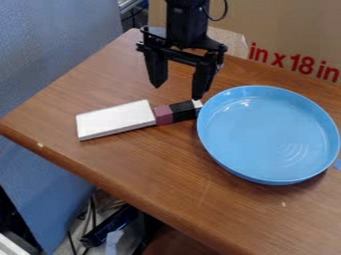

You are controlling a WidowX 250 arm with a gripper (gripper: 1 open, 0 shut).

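My black gripper [178, 79] hangs over the wooden table, open, with nothing between its two fingers. Just below it and to the left lies a long flat block [115, 120], mostly white, with a maroon and black section and a small white tip at its right end. That right end reaches the rim of a light blue plate [266, 135] on the right side of the table, touching it or very close.
The wooden table [147, 179] is bare at the front and back left. A cardboard box [286, 35] with red lettering stands behind. A blue-grey padded surface [47, 60] borders the table's left side, and cables show below its front left edge.
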